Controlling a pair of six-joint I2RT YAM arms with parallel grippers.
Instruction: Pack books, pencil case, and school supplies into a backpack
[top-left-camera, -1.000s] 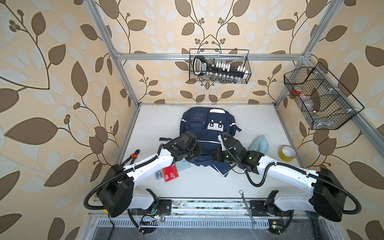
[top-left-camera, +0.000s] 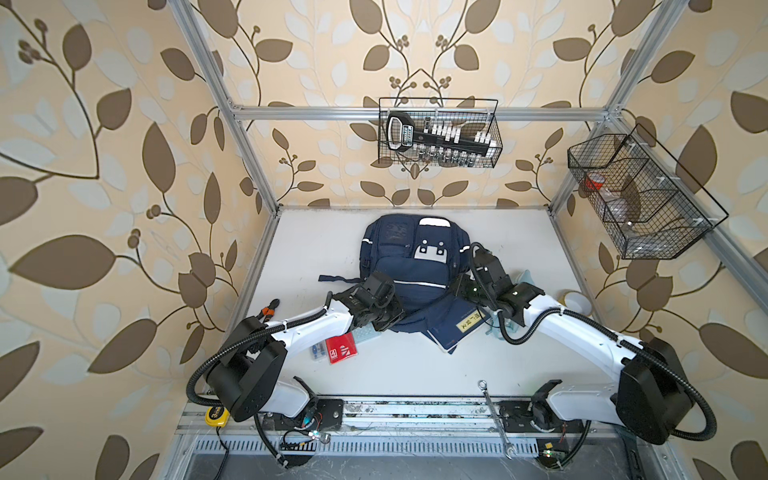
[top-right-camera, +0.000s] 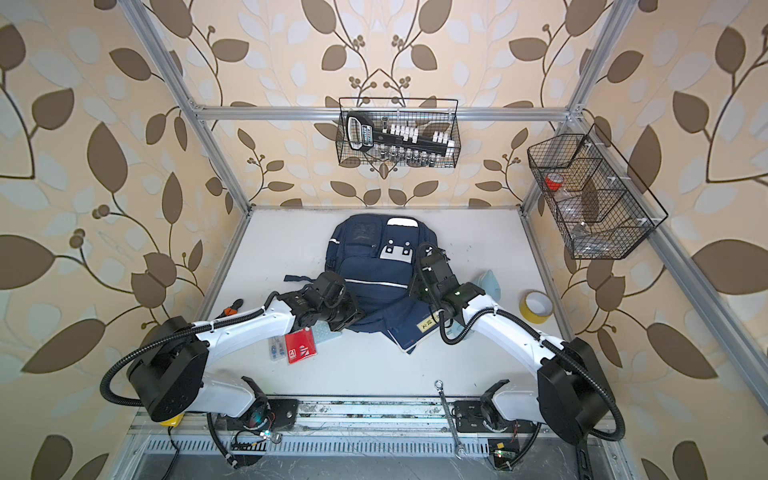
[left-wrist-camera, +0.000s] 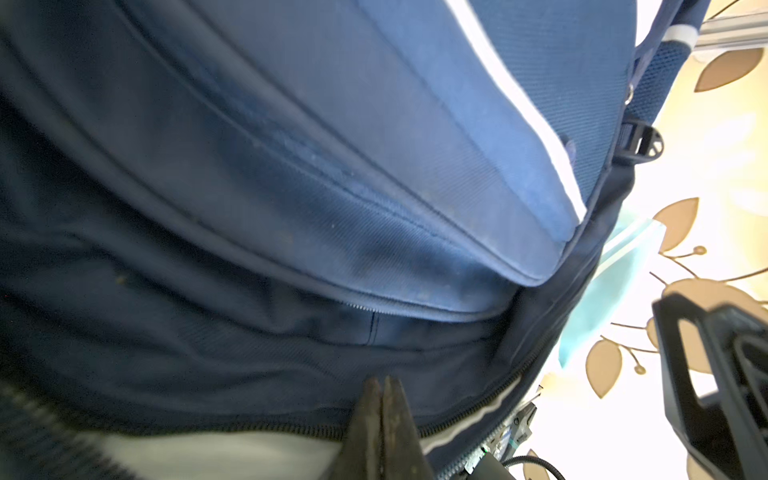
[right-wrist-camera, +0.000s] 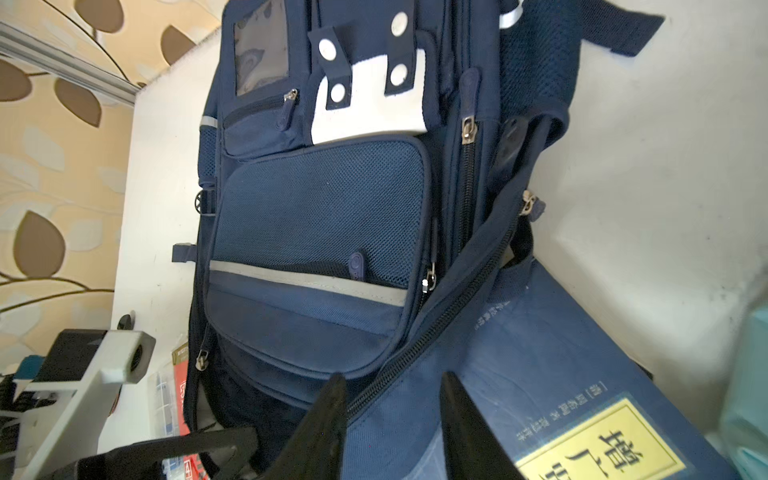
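The navy backpack lies on the white table, its front opening unzipped toward the table's near edge. A dark blue book with a yellow label sits partly under the bag's front flap and sticks out to the right. My left gripper is shut at the opening, its fingertips against the dark fabric near the zipper; nothing clear shows between them. My right gripper is part open above the bag's right front edge, its fingers either side of the zipper edge, and I cannot tell whether they touch it.
Left of the bag lie a red packet, a clear case and a pale blue item. A light blue pouch and a yellow tape roll are at the right. Pliers lie far left. The front strip of table is clear except for a thin metal tool lying across its front edge.
My right gripper has moved to the right and away from the near edge, uncovering the book's label. Its arm now covers part of the pouch and tape. The left gripper has shifted only slightly.
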